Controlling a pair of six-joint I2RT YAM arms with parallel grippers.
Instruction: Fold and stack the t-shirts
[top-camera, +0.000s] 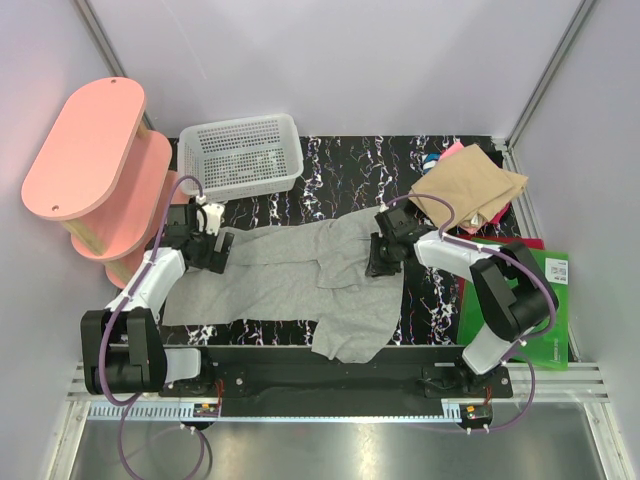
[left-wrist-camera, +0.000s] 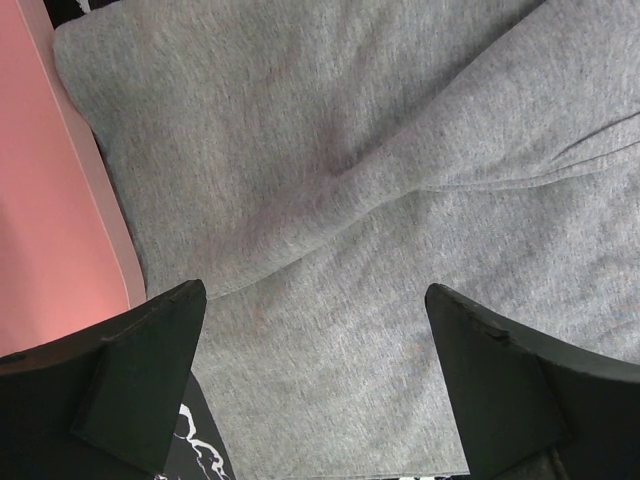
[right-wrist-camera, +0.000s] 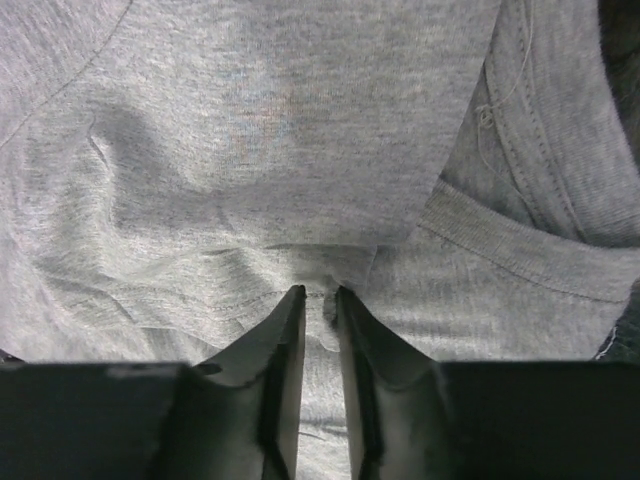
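Observation:
A grey t-shirt (top-camera: 280, 290) lies spread over the dark patterned table, its upper part folded over in a loose band and a sleeve hanging at the front edge. Above its left end, my left gripper (top-camera: 224, 252) stands open; in the left wrist view its fingers (left-wrist-camera: 125, 385) are wide apart with cloth (left-wrist-camera: 320, 380) flat beneath. My right gripper (top-camera: 374, 262) is low over the right part of the shirt. Only a narrow gap separates its fingertips in the right wrist view, close to a fold edge (right-wrist-camera: 300, 225); whether cloth is pinched there cannot be told.
A white basket (top-camera: 240, 188) stands empty at the back left, beside a pink tiered shelf (top-camera: 85, 150). Folded tan cloth (top-camera: 462, 185) lies on a pile at the back right. A green folder (top-camera: 535, 345) is on the right. Bare table shows at the back middle.

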